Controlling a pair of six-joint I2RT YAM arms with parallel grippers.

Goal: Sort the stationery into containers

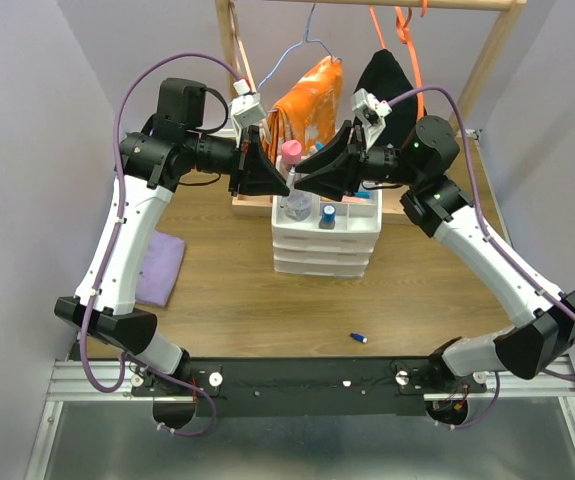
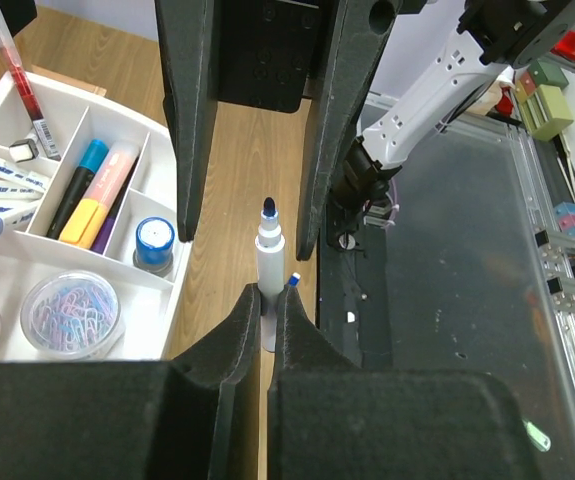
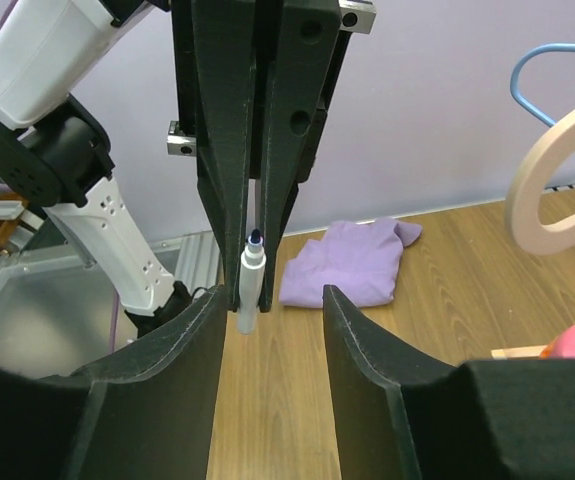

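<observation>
A white marker (image 2: 269, 265) with a bare blue tip is pinched in my left gripper (image 1: 286, 189), which is shut on its body. The tip points away from the left fingers. My right gripper stands part open, facing it; its two fingers (image 2: 195, 150) lie to either side of the marker's tip in the left wrist view, without visible contact. On the table's front part lies a small blue cap (image 1: 358, 337). The white organizer (image 1: 317, 255) stands under both grippers, its compartments holding white markers (image 2: 2, 188), highlighters (image 2: 100, 190) and a tub of paper clips (image 2: 71, 314).
A pink-capped bottle (image 1: 296, 203) and a small blue-lidded jar (image 1: 328, 216) stand in the organizer. Behind it hang an orange cloth (image 1: 310, 105) and a dark one. A purple cloth (image 1: 161, 268) lies at left. The table's front is mostly clear.
</observation>
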